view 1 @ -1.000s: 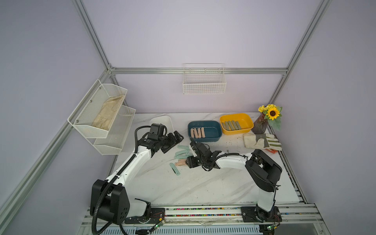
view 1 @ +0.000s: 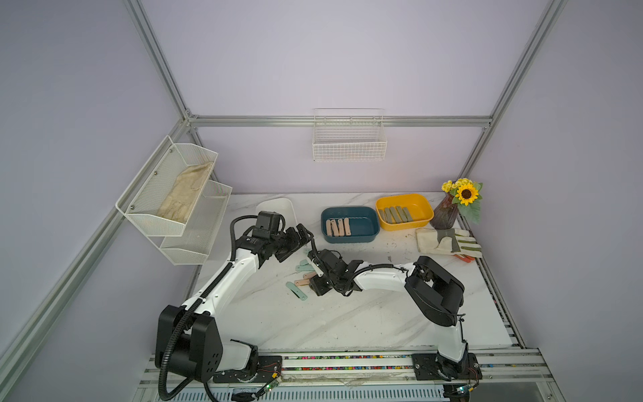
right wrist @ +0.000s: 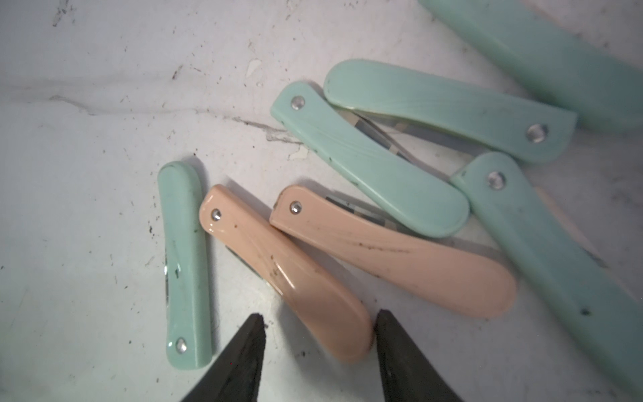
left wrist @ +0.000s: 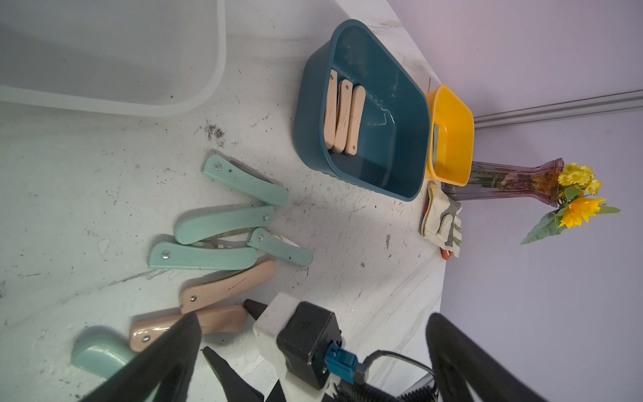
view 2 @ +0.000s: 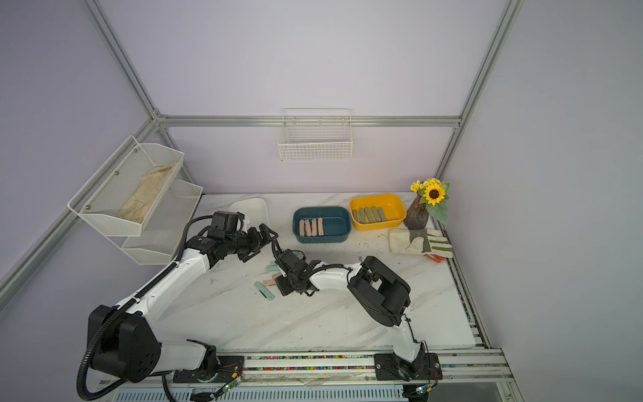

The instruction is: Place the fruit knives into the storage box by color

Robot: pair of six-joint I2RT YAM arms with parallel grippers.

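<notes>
Two pink-handled knives lie loose on the table among several mint green ones. My right gripper is partly open, with one finger on each side of the nearer pink knife (right wrist: 301, 288). Its right finger (right wrist: 396, 345) appears to touch the handle end, while a gap shows on the left. The other pink knife (right wrist: 402, 261) rests just beyond, beside a green knife (right wrist: 375, 160). A separate green knife (right wrist: 184, 268) lies to the left. Behind the pile, my left gripper (view 1: 294, 245) hangs open and empty. Pink knives (view 1: 338, 227) line the blue box (view 1: 365, 234).
Grey-green knives (view 1: 395, 214) sit in the yellow box (view 1: 420, 213). A white box (view 1: 284, 206) stands partly behind the left arm. Gloves (view 1: 442, 242) and a flower vase (view 1: 444, 213) occupy the back right. The front table is clear.
My right gripper has moved left and slightly toward the front, over the pink knives. The separate green knife and the pink knife have shifted slightly. My left arm has stayed still.
</notes>
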